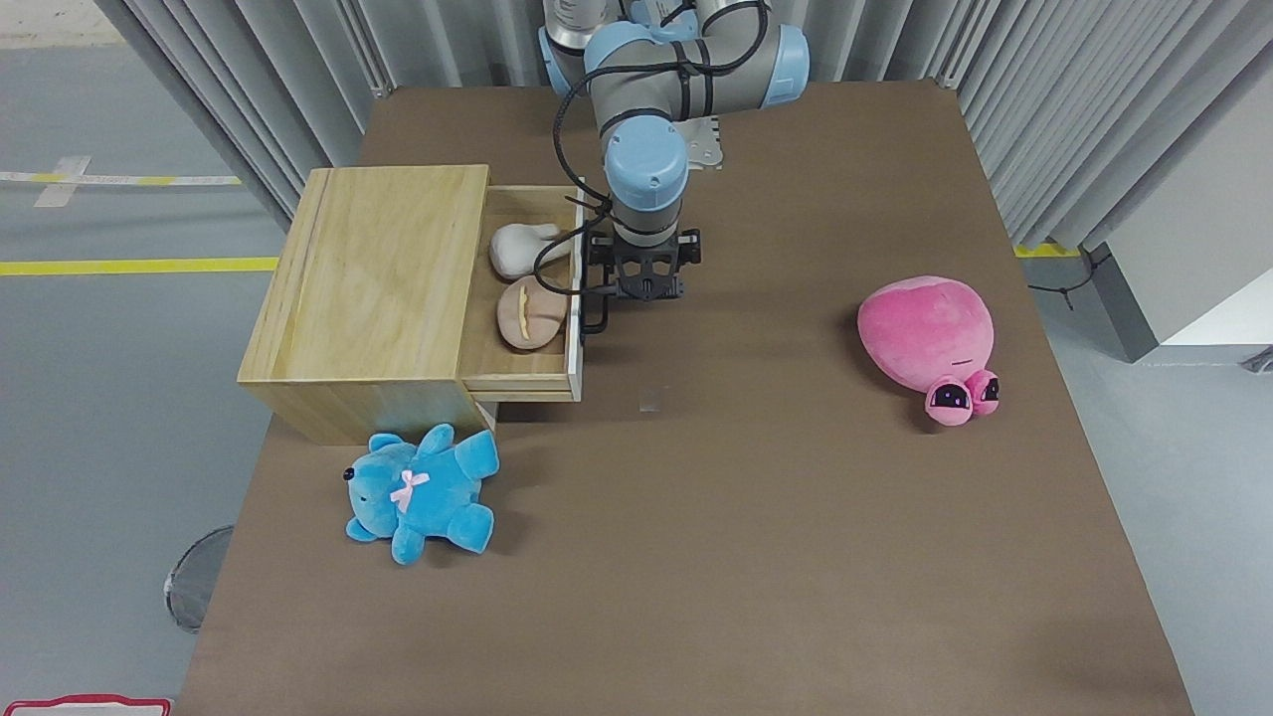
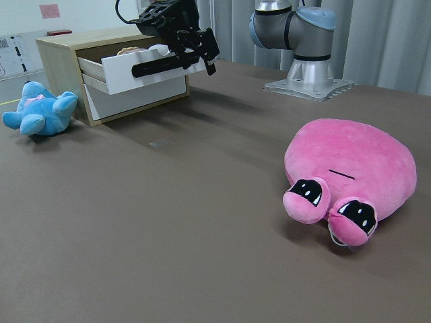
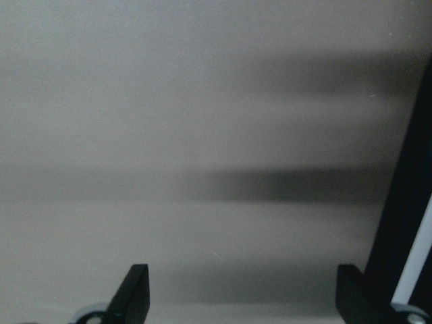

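Note:
My gripper is at the front of the pulled-out drawer (image 2: 122,75) of a wooden cabinet (image 1: 352,268), beside its black handle (image 2: 155,66). In the wrist view its two fingers stand apart before a pale grey surface, with a dark strip along the right. Inside the drawer lie a white soft item (image 1: 521,249) and a beige round item (image 1: 525,312) with a yellow strip.
A blue bear (image 1: 424,495) lies in front of the cabinet. A pink plush (image 1: 925,334) lies on the right of the table. The middle and front of the brown table (image 1: 740,549) are clear.

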